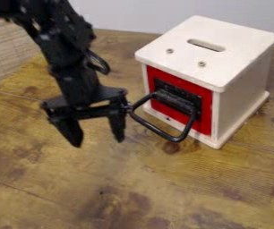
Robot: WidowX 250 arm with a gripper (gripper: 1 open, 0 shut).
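Observation:
My black gripper (94,132) hangs at the left over the wooden table, open, its two fingers apart with nothing visible between them; it is somewhat blurred. To its right stands a white box (237,95) with a slot and two bolts on top and a red front (201,125). A black U-shaped handle (164,132) sticks out from the front toward the gripper, apart from its fingers.
The wooden table (91,192) is clear in the foreground and at the right front. A woven mat (8,58) lies at the back left, partly behind the arm.

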